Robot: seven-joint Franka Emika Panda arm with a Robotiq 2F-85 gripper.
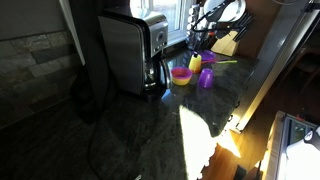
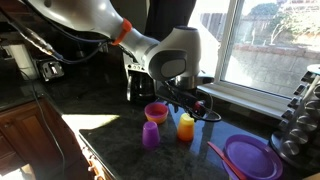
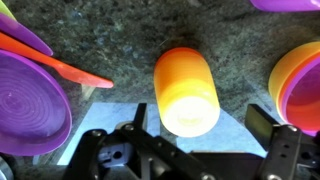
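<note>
An orange-yellow cup [image 3: 187, 92] stands on the dark counter, nearly centred in the wrist view. My gripper is above it, open, with its dark fingers [image 3: 262, 124] spread to either side and nothing held. In exterior view 2 the gripper [image 2: 190, 104] hangs just over the orange cup [image 2: 186, 128]. The same yellow cup [image 1: 195, 62] shows in exterior view 1 with the gripper [image 1: 203, 42] near it. Whether the fingers touch the cup cannot be told.
A purple cup [image 2: 151, 135] and stacked pink and yellow bowls [image 2: 156, 113] stand close by. Opposite are a purple plate [image 3: 30, 105] and an orange utensil [image 3: 60, 66]. A coffee maker [image 1: 135, 50] stands further along. The window [image 2: 255, 50] is behind.
</note>
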